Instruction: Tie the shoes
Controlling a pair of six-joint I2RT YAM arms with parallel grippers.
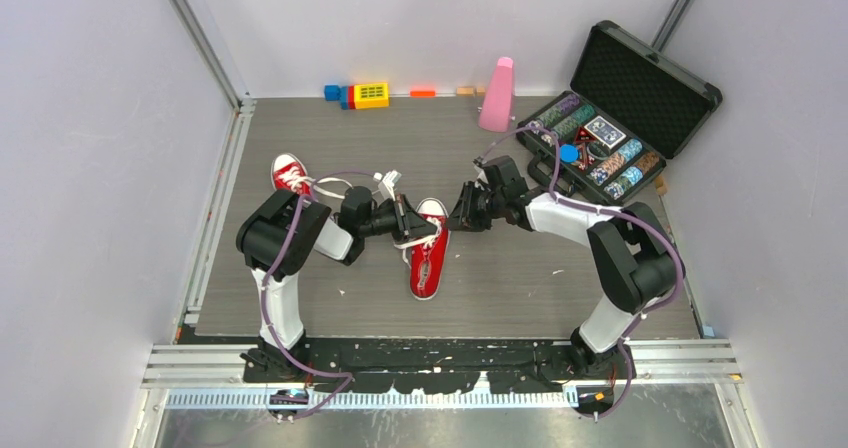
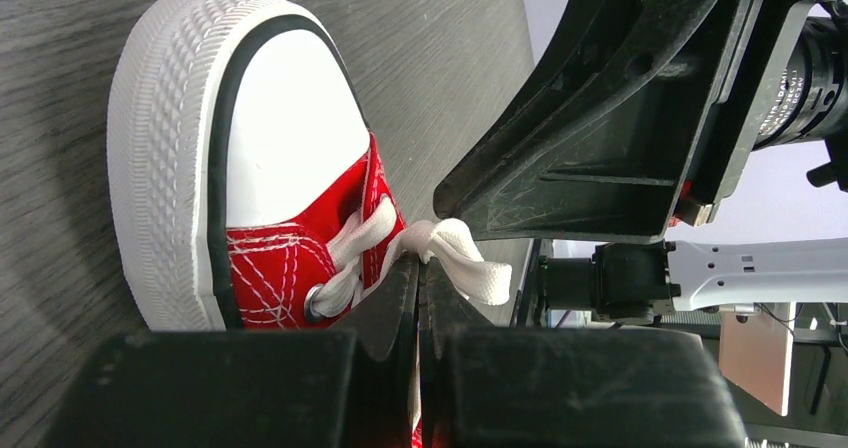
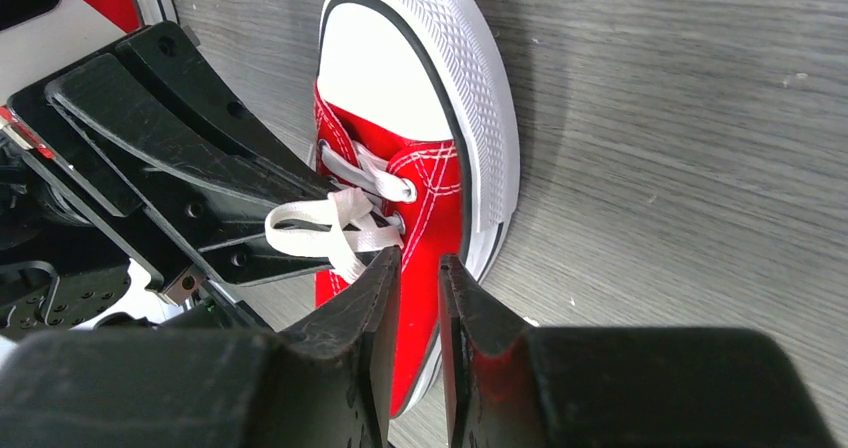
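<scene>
The red shoe point(image 1: 428, 258) with a white toe cap lies on the table, toe pointing to the back, its laces in a knot or crossing at the middle. My left gripper point(image 1: 432, 230) is over the laces from the left, shut on the white lace point(image 2: 455, 253); a loop of it stands out at the fingertips. To the right of the shoe is my right gripper point(image 1: 455, 224), close to its edge. In the right wrist view its fingers point(image 3: 375, 318) stand a narrow gap apart over the shoe, with no lace seen between them. A second red shoe point(image 1: 290, 173) lies back left, partly hidden by the left arm.
An open chip case point(image 1: 610, 148) stands at the back right, with a pink cone-like object point(image 1: 497, 96) beside it. Toy blocks point(image 1: 370, 95) line the back wall. The table point(image 1: 530, 288) is clear to the right of the shoe.
</scene>
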